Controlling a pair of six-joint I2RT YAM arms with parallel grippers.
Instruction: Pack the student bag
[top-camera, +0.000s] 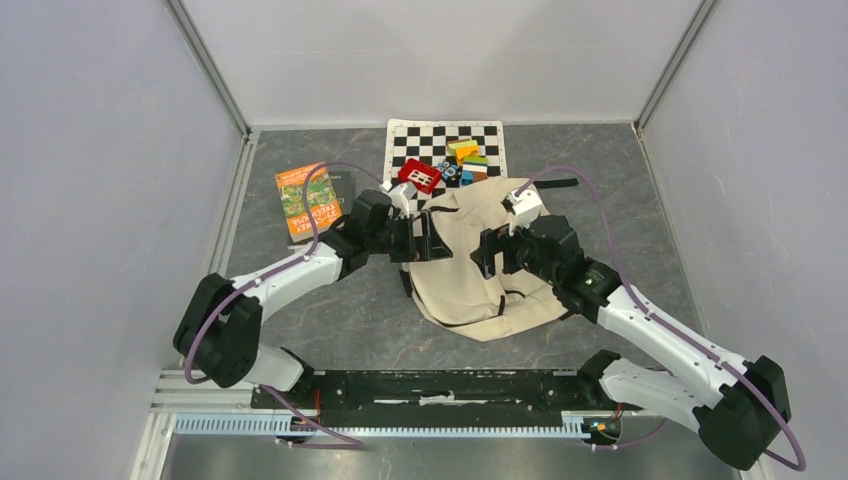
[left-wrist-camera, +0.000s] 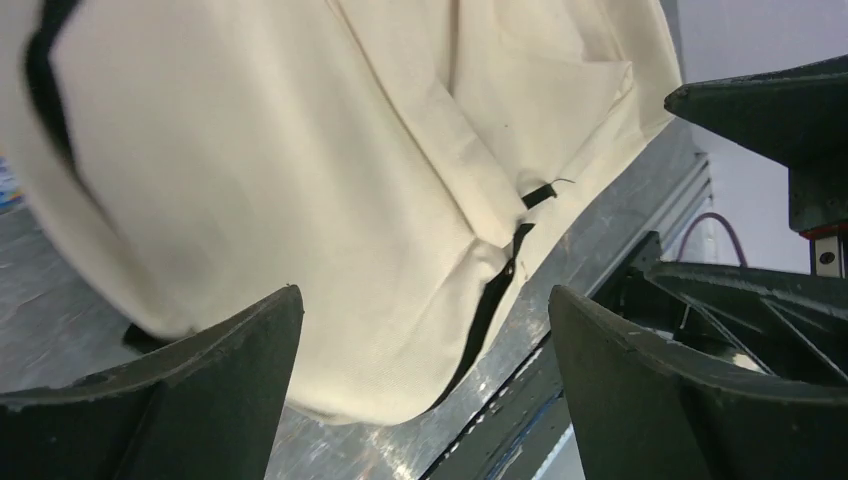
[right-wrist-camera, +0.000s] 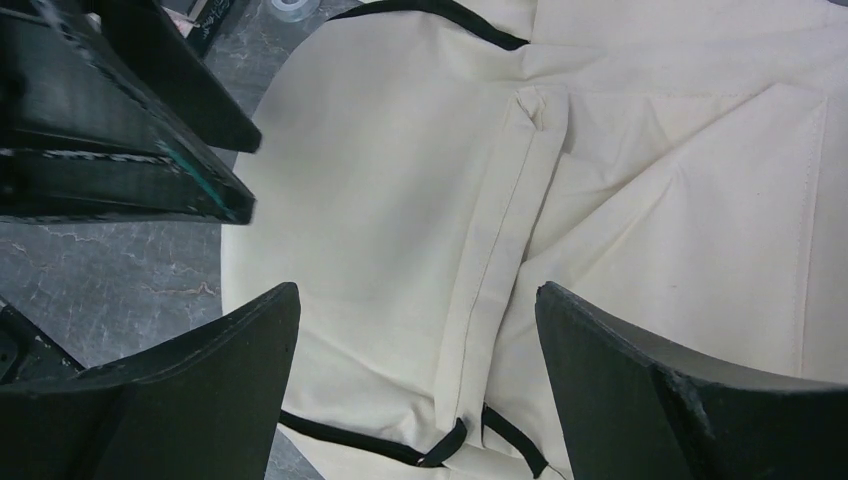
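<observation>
The beige student bag (top-camera: 455, 290) lies flat in the middle of the table. Its top flap now covers the opening, so the grey lining is hidden. Over the bag's left half, my left gripper (top-camera: 436, 240) stands open, nothing between its fingers. My right gripper (top-camera: 483, 253) is open too, above the bag's middle and close to the left one. In the left wrist view the beige cloth (left-wrist-camera: 300, 180) with black zip edging lies below the fingers. A seam and folds in the cloth (right-wrist-camera: 380, 200) show in the right wrist view.
Behind the bag lies a chessboard (top-camera: 397, 165) carrying a red item (top-camera: 420, 175) and several colourful small items (top-camera: 466, 155). Orange books (top-camera: 308, 200) are stacked at the left. Bare table shows to the right.
</observation>
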